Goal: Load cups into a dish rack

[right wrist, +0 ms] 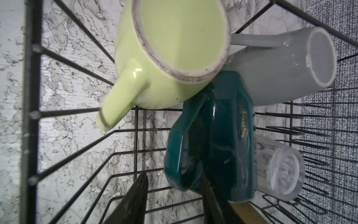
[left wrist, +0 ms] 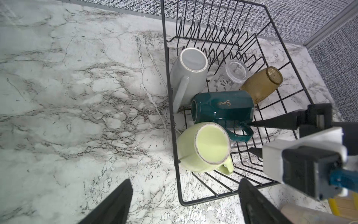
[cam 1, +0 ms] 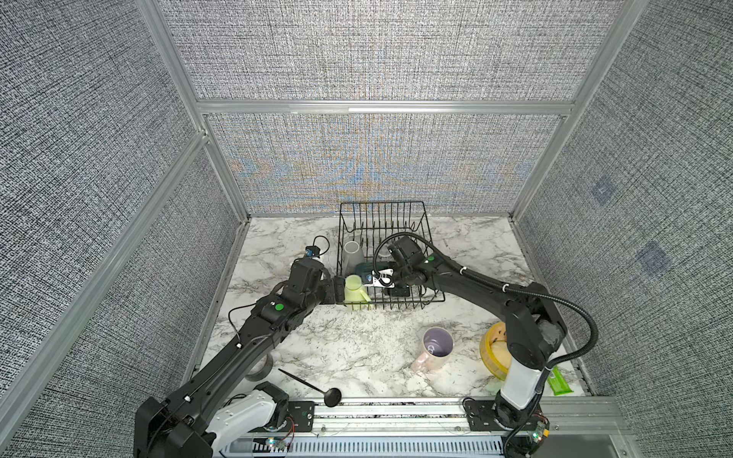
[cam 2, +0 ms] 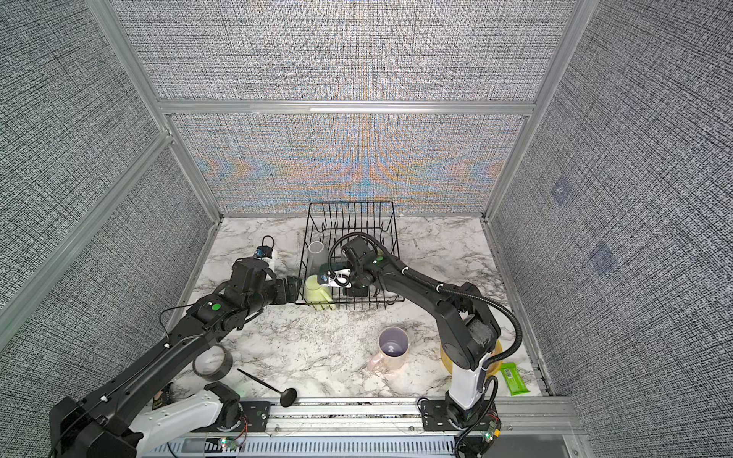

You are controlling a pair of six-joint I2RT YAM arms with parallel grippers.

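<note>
In the wire dish rack (left wrist: pixel 173 130), the teal mug (left wrist: pixel 223 106) lies on its side, its handle toward the rack's front. It sits between the upside-down, tilted lime mug (left wrist: pixel 210 145), the upturned grey mug (left wrist: pixel 192 63), a clear glass (left wrist: pixel 233 72) and an amber glass (left wrist: pixel 262 84). My right gripper stands open over the rack; the teal handle is just ahead of and between its fingertips, not clamped. My left gripper is open and empty at the rack's front left. A pink mug (cam 1: pixel 436 345), purple inside, remains on the counter.
A yellow bowl (cam 1: pixel 492 355) with round items and a green packet (cam 1: pixel 559 381) lie at the front right. A black ladle (cam 1: pixel 331 396) and a roll of tape (cam 2: pixel 212 362) are at the front left. Both arms cross the front counter; the rack's back slots look empty.
</note>
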